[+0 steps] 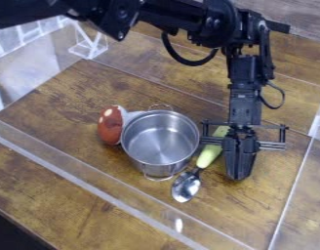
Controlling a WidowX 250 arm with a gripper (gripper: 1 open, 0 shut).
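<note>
My gripper (241, 161) is low over the wooden table at the right, shut, with nothing visible between its fingers. Just left of it lies a pale green elongated item (211, 148), partly behind the gripper. The silver bowl of a spoon (186, 187) lies below that, the green item being its handle. The steel pot (160, 143) stands left of the spoon, and a red and white object (110, 123) rests against the pot's left side.
Clear plastic edges (85, 186) border the work area at the lower left and right. A white rack (20, 34) sits at the upper left. Bare table is otherwise free at the upper left and lower right.
</note>
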